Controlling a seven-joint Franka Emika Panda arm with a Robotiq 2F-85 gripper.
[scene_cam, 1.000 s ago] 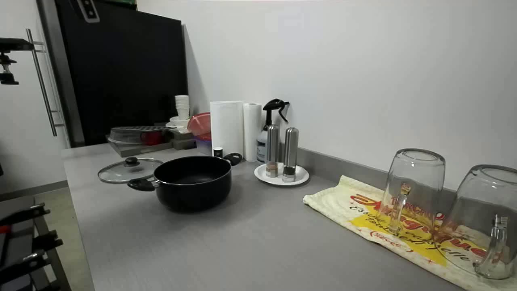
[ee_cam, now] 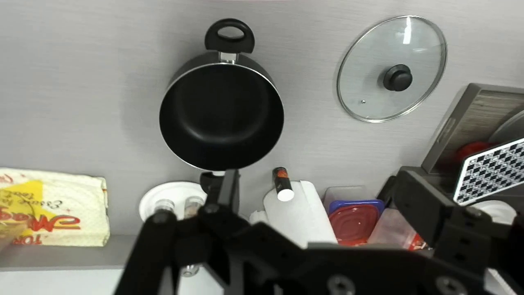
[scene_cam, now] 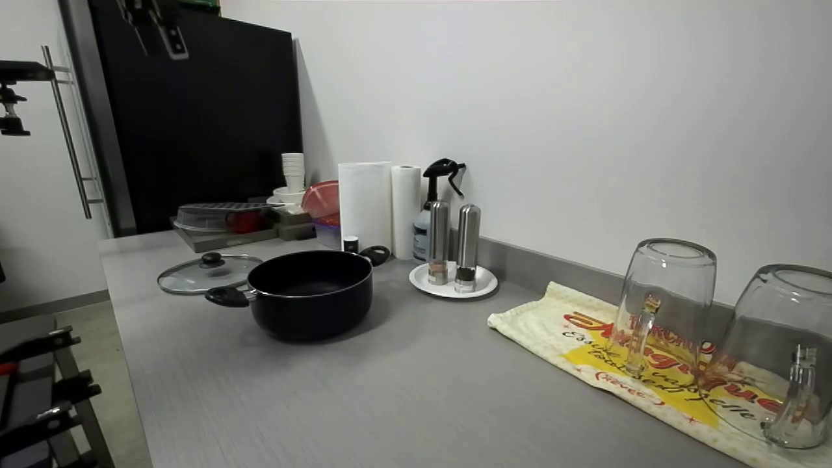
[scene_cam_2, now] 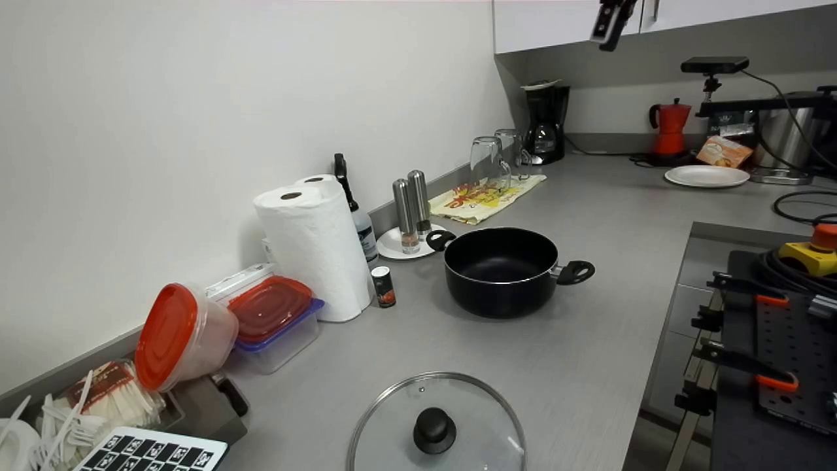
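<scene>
High above the counter, my gripper stands open, its two fingers wide apart and nothing between them. Only part of it shows at the top edge of both exterior views. An empty black pot with two handles rests uncovered on the grey counter. Its glass lid, with a black knob, lies flat on the counter beside it. In the wrist view the pot is up and left of the gap between the fingers, and the lid up and right.
Along the wall stand a plate with two steel grinders, a spray bottle, paper towel rolls, a small spice jar and plastic containers. Two glass mugs stand upside down on a cloth. The counter's front is clear.
In exterior view 1 the gripper has come lower and a little to the right, so more of it shows at the top. The pot, the lid and everything else have stayed put.
</scene>
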